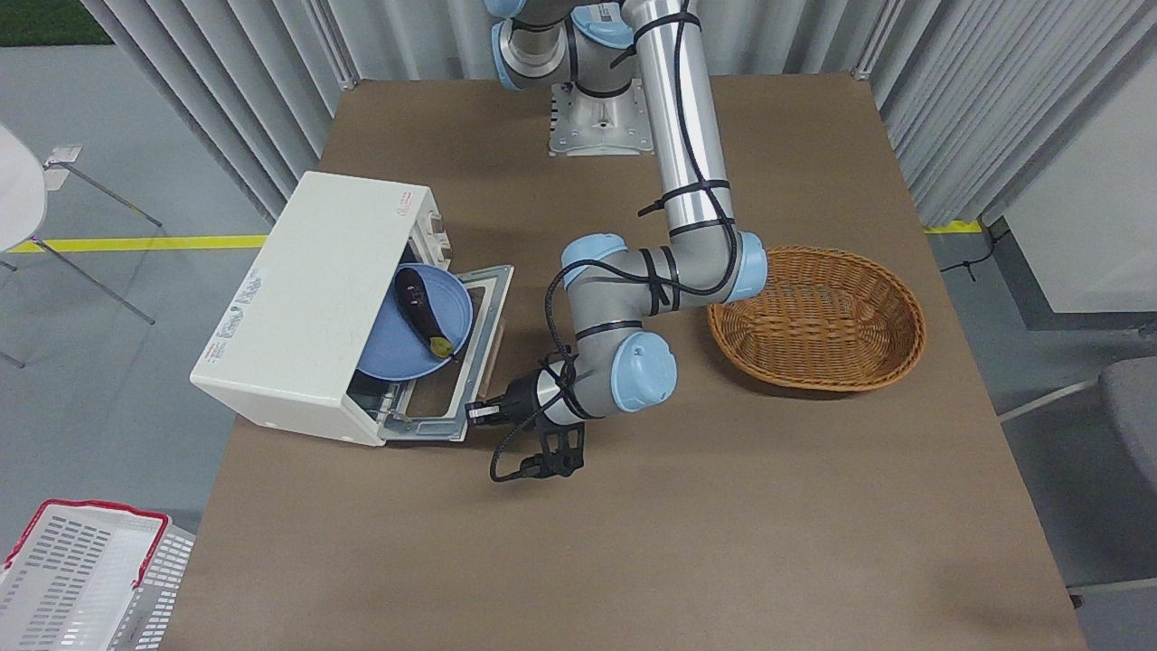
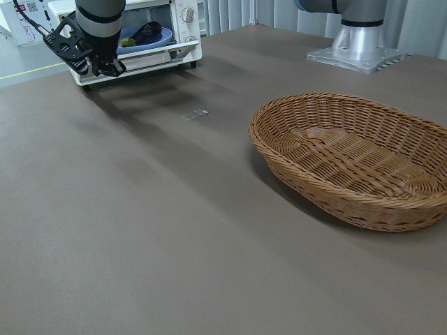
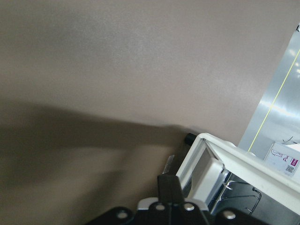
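Observation:
In the front view, a white toaster oven (image 1: 293, 282) has its glass door (image 1: 490, 309) lowered. A blue plate (image 1: 380, 345) holding an eggplant (image 1: 420, 311) sits on the open door and inside. My gripper (image 1: 477, 414) is at the door's outer edge, beside its near corner; in the wrist view its black fingers (image 3: 167, 187) look closed together, over the white door frame (image 3: 253, 169). Whether they touch the door cannot be told.
A brown wicker basket (image 1: 815, 325) sits right of the arm. The table (image 1: 629, 542) is clear in the foreground. A white plastic crate (image 1: 76, 575) stands off the table at lower left.

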